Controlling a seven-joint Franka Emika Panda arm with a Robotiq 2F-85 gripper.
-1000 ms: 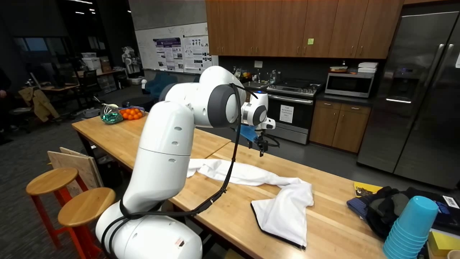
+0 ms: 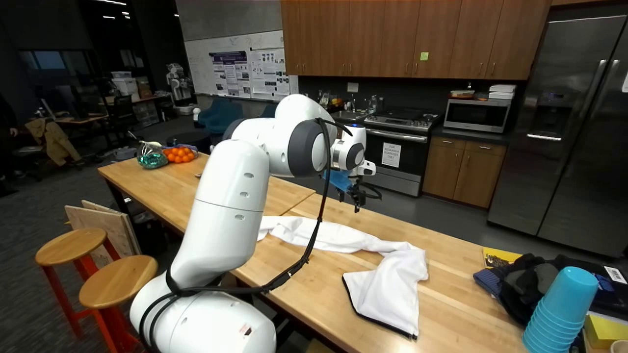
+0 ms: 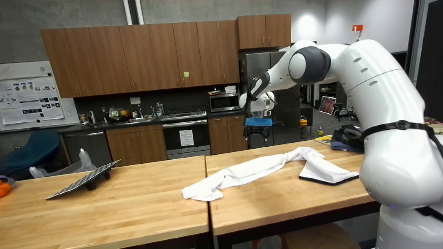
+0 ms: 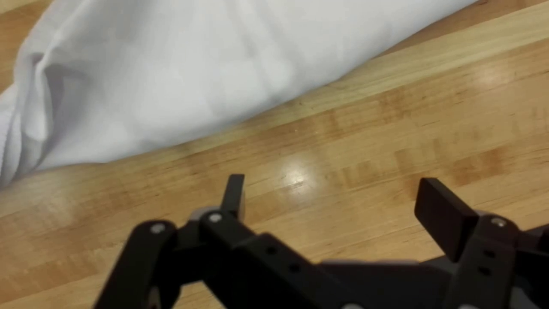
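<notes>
A long white cloth (image 2: 388, 276) with a dark hem lies bunched and bent across the wooden table. In the second exterior view the same cloth (image 3: 253, 168) runs from the seam between the tables toward the right, where its dark-edged end spreads flat. My gripper is open, its black fingers (image 4: 234, 198) far apart with only bare wood seen between them. It hangs above the far edge of the table, apart from the cloth (image 4: 206, 67), which fills the upper part of the wrist view.
Stacked blue cups (image 2: 556, 312) and dark clothes (image 2: 524, 279) crowd the table's right end. Oranges (image 2: 179, 155) sit at the far left, and a tilted checkered board (image 3: 87, 178) stands on the left table. Bare wood surrounds the cloth.
The arm's upper links have shifted slightly to the right and down in the first exterior view. The gripper has hardly moved, and the cloth lies as before.
</notes>
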